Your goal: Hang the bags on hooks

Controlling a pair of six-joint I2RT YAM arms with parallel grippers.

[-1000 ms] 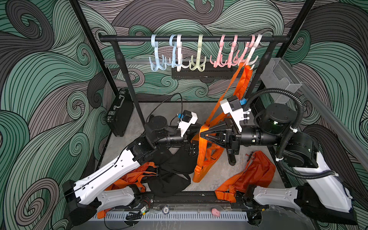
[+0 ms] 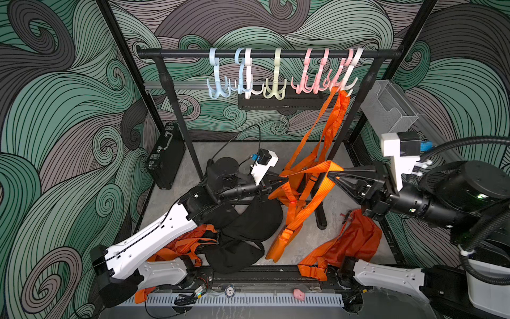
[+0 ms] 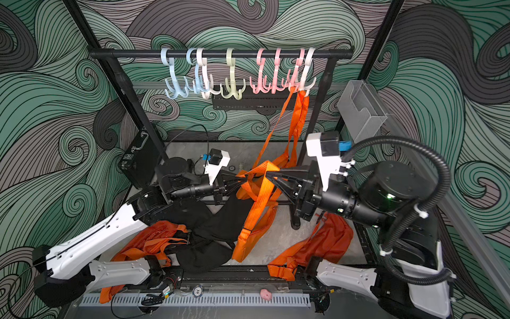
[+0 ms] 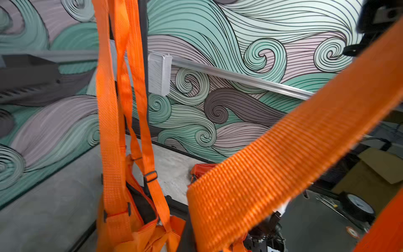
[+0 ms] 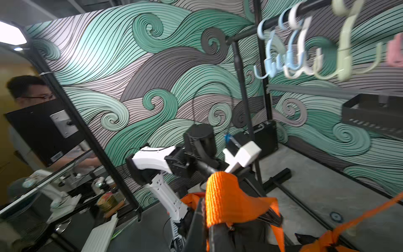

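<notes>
An orange bag's straps hang from the pink and white hooks at the rail's right end, its body lower down among loops of webbing. My right gripper is shut on a loop of orange strap, pulled out toward me. My left gripper reaches into the straps from the left; its fingertips are partly hidden by webbing, so what is between them is unclear. A strap crosses close in front of the left wrist camera.
The rail carries pale blue, white, green and pink hooks. Other orange bags and black cloth lie on the floor. A black case stands at left, a grey bin at right.
My right gripper has moved right and a little up, drawing the strap loop with it and spreading the straps. My left gripper moved slightly to the right.
</notes>
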